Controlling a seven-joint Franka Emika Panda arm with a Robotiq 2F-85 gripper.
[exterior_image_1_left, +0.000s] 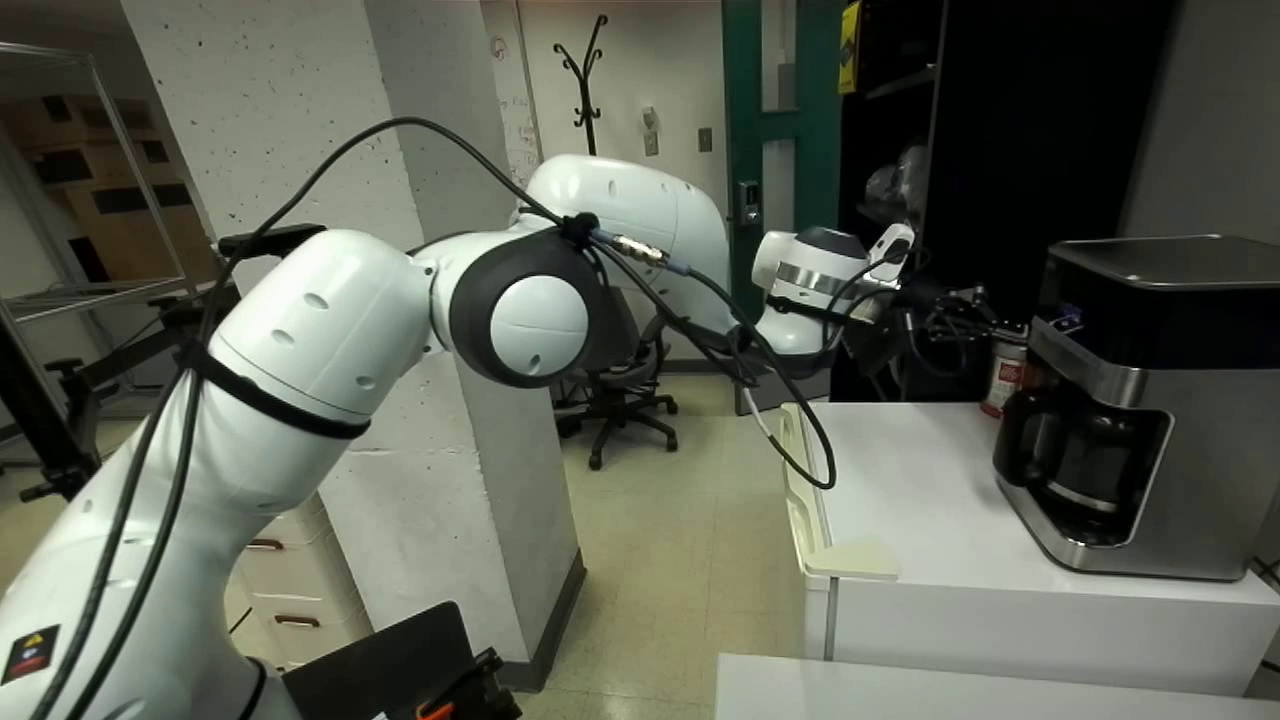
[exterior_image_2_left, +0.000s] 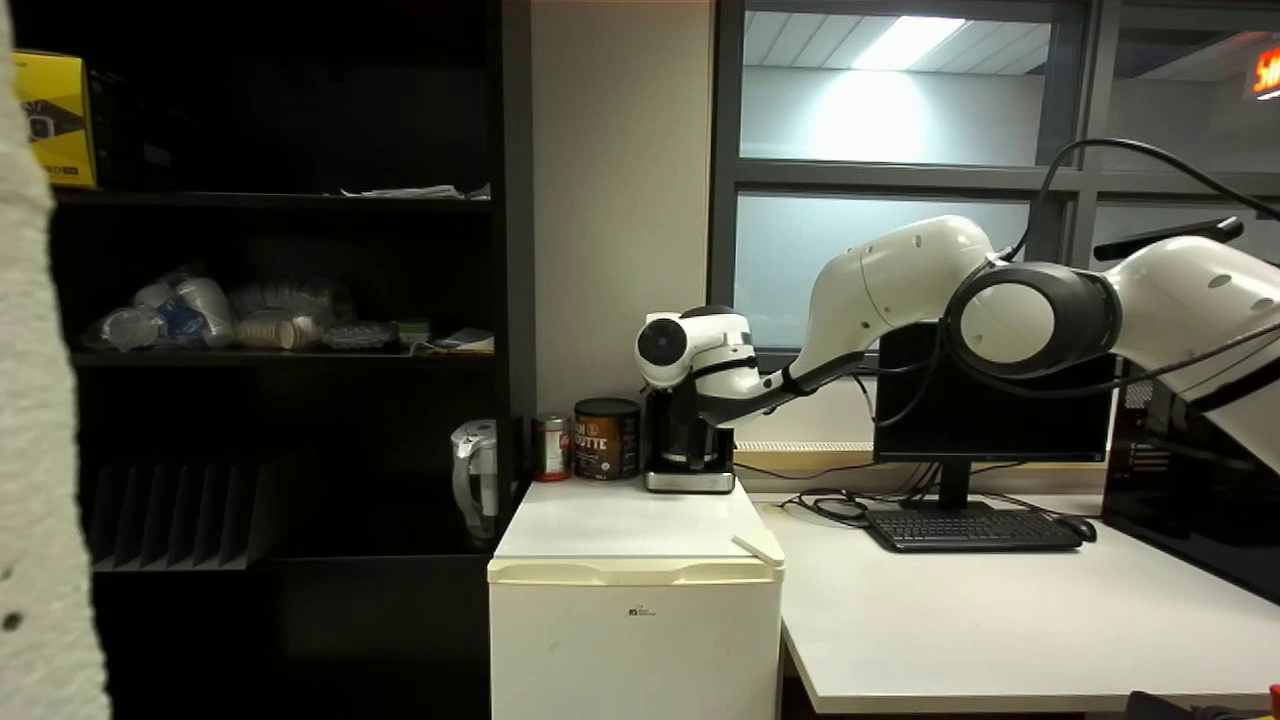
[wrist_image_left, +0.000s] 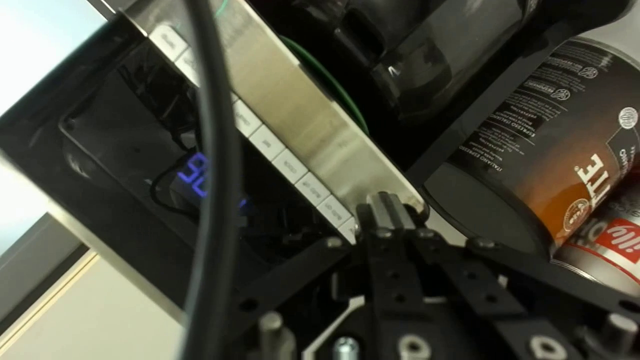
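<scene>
The coffee maker (exterior_image_1_left: 1200, 456) stands on the white fridge top, steel-fronted with a dark upper panel. In the wrist view, its row of pale buttons (wrist_image_left: 289, 166) runs diagonally beside a lit blue display (wrist_image_left: 195, 174). My gripper is shut, nothing visible between its fingers. Its tips are at the end of the button row, close to the last button (wrist_image_left: 348, 229), which they partly hide; whether they touch it I cannot tell. From the front, the arm covers much of the coffee maker (exterior_image_2_left: 690, 481). The glass carafe (exterior_image_1_left: 1086, 462) sits in its bay.
A brown coffee can (exterior_image_2_left: 607, 439) and a smaller silver-and-red can (exterior_image_2_left: 552, 448) stand beside the machine, close to the gripper in the wrist view. A black cable (wrist_image_left: 217, 180) crosses that view. The front of the fridge top (exterior_image_2_left: 624, 524) is clear.
</scene>
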